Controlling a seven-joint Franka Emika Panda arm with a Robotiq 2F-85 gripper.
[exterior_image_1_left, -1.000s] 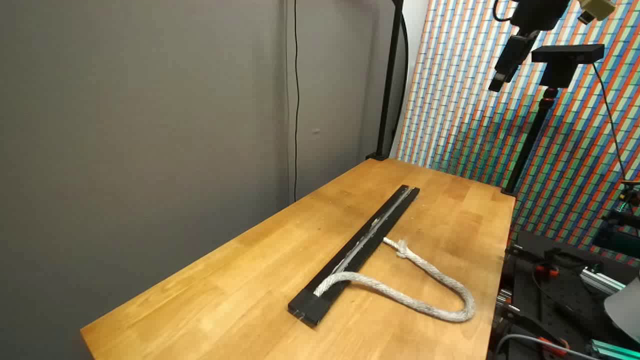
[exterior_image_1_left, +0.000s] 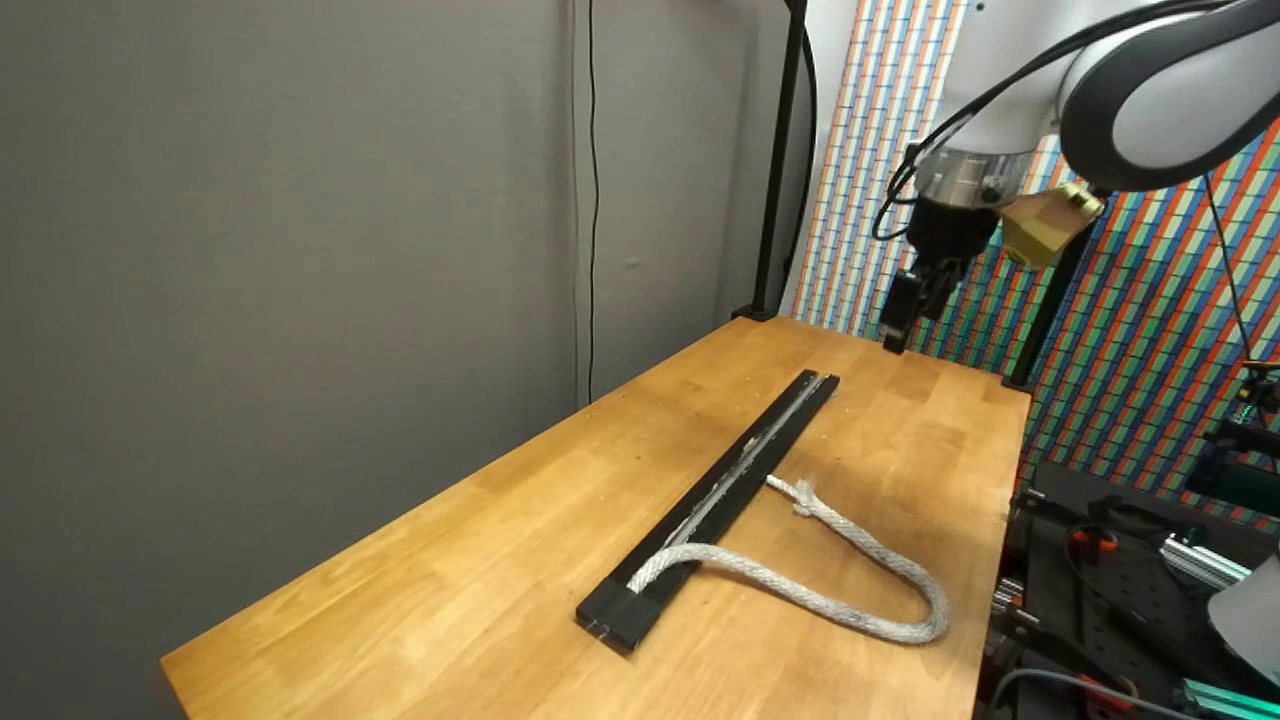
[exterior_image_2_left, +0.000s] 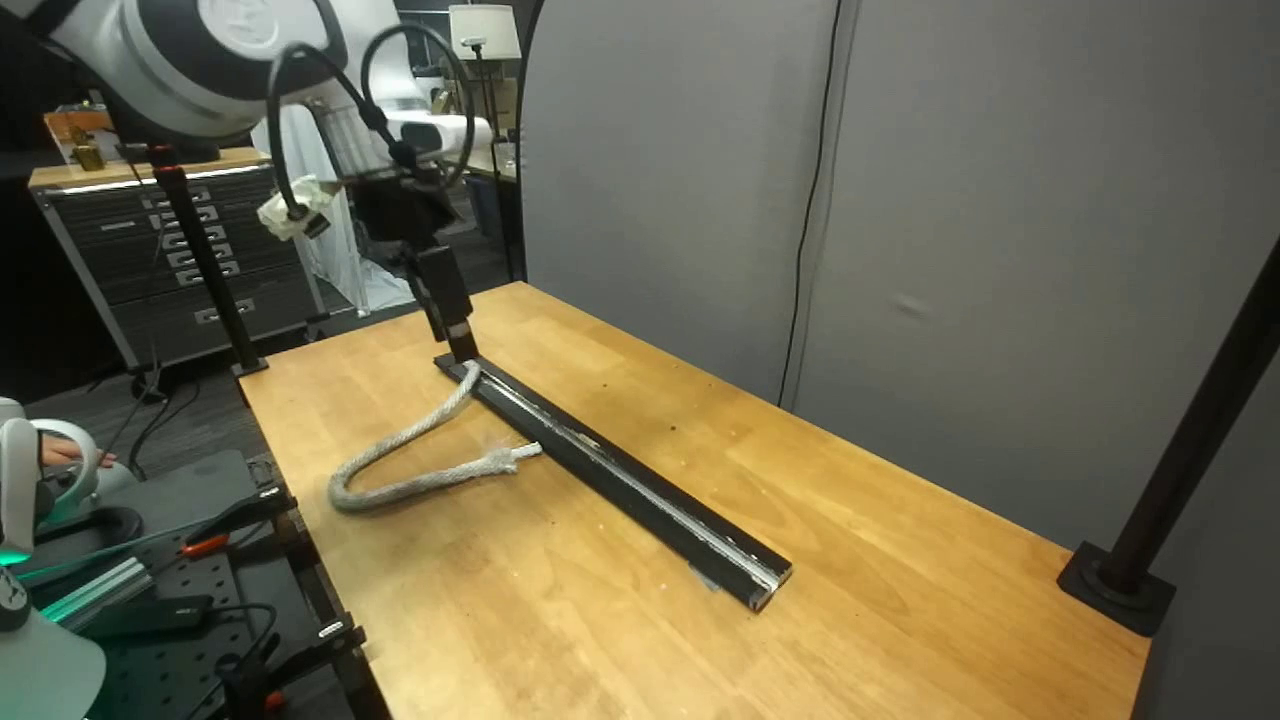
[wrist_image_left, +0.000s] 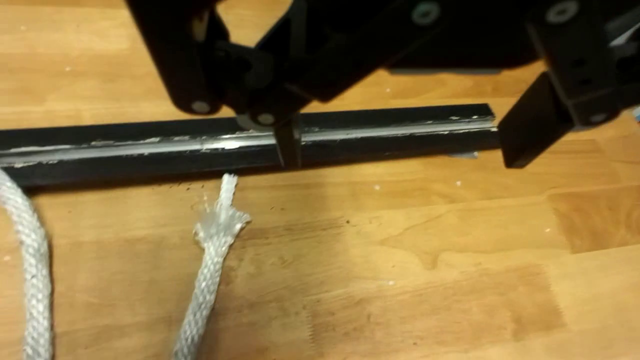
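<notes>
A long black bar (exterior_image_1_left: 732, 492) with a pale groove along its length lies flat on the wooden table. One end of a thick white rope (exterior_image_1_left: 888, 558) rests on the bar near the end closest to exterior view 1. From there the rope loops over the table, and its frayed end (wrist_image_left: 219, 225) lies beside the bar's long side. My gripper stands open above the table, with its two fingers apart and nothing held. In exterior view 1 the gripper (exterior_image_1_left: 908, 324) hangs clear of the surface, past the rope-free end of the bar.
Black posts stand at the table's corners, one of them (exterior_image_2_left: 1122, 516) at the right in exterior view 2. A grey wall (exterior_image_1_left: 360, 240) runs along one long side. Along the opposite edge is a dark cart (exterior_image_2_left: 216, 600) with clamps and tools. Much of the tabletop is bare.
My gripper has come down and to the left in exterior view 1, from high at the top right to lower over the table. Bar and rope lie unchanged.
</notes>
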